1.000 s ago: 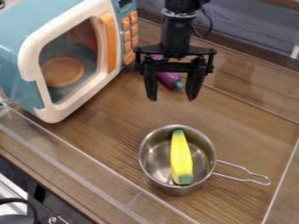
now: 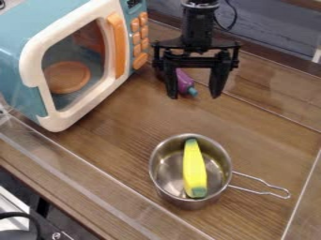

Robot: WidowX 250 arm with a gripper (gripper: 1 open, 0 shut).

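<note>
My black gripper (image 2: 193,84) hangs open at the upper middle, right of the toy microwave, with its two fingers spread apart. A purple toy eggplant (image 2: 186,84) lies on the table behind it, partly hidden by the gripper. A steel pot (image 2: 168,173) with a wire handle sits at the lower middle, holding a long yellow object (image 2: 194,169) with a pale green end.
The teal-and-white toy microwave (image 2: 38,37) fills the upper left, with an orange plate (image 2: 67,77) inside. The wooden table (image 2: 257,122) is clear to the right of the gripper and between it and the pot. A grey wall runs along the back.
My gripper has risen slightly over the last second, showing a little more of the table below it. The pot, yellow object and microwave look unchanged.
</note>
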